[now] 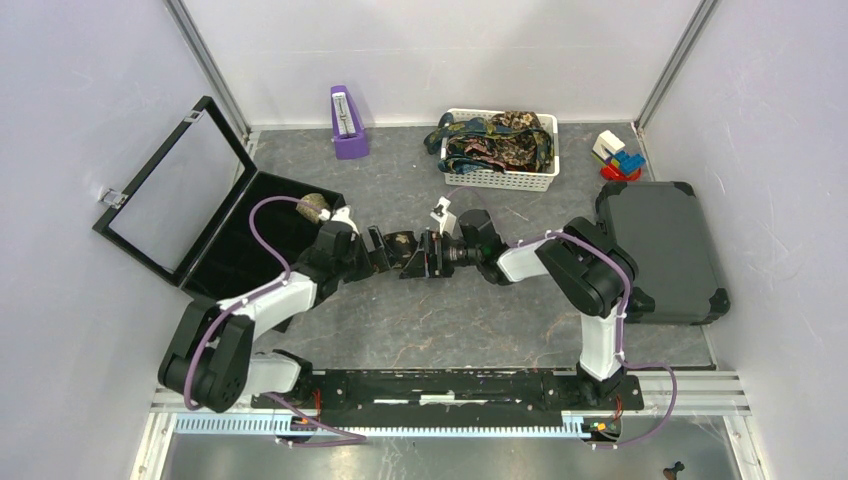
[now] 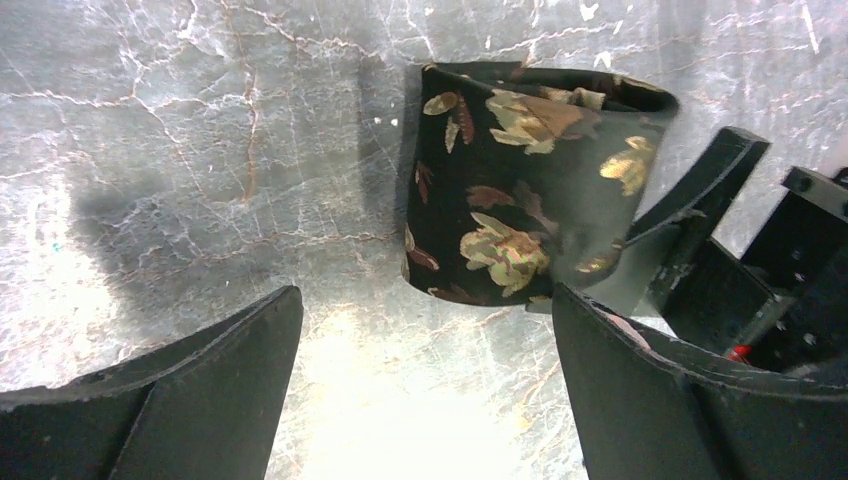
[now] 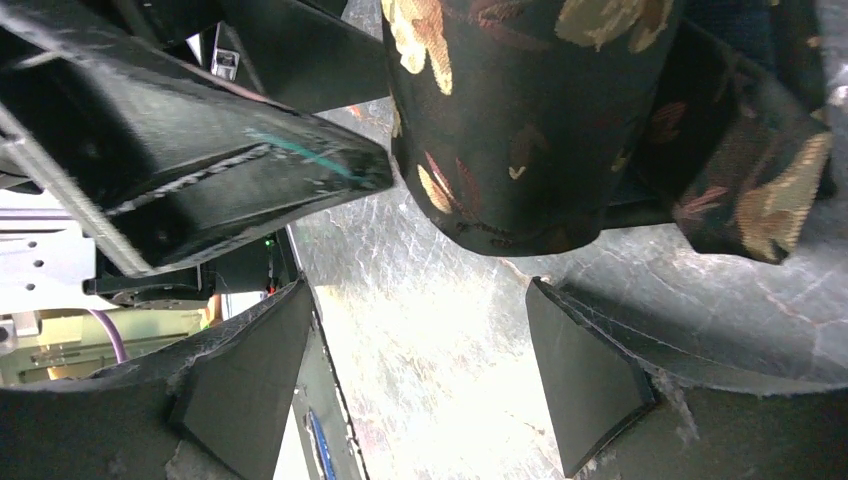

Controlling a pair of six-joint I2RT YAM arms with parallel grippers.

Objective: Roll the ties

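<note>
A dark floral tie, rolled into a loose coil, lies on the grey tabletop between my grippers; the left wrist view shows the roll upright-sided with its inner layers at the top edge, and the right wrist view shows a loose folded flap beside the roll. My left gripper is beside it, open, its fingertips clear of the fabric in its wrist view. My right gripper is just right of the roll, fingers apart with bare table between them.
A white basket of patterned ties stands at the back. An open black case with a rolled item is at left, a closed grey case at right. A purple metronome and toy blocks stand at the back.
</note>
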